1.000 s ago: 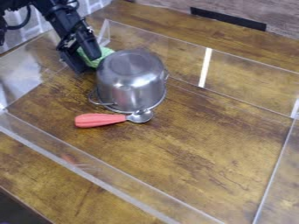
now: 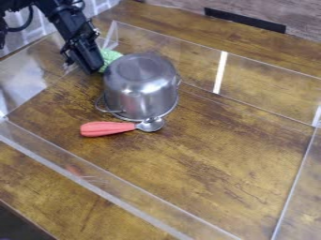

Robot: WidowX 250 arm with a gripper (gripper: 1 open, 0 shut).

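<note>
My gripper (image 2: pixel 85 64) reaches in from the upper left, low over the table, beside a green object (image 2: pixel 109 56) that is partly hidden behind it and an upturned steel pot (image 2: pixel 141 86). Whether anything is between the fingers is too small to tell. A red-handled utensil (image 2: pixel 108 128) with a metal head lies in front of the pot.
The wooden table (image 2: pixel 226 159) is bounded by clear plastic walls around the work area. The right and front parts of the table inside them are bare. A black strip runs along the back.
Over the last second my gripper has shifted slightly beside the green object. The pot and the red-handled utensil have stayed in place.
</note>
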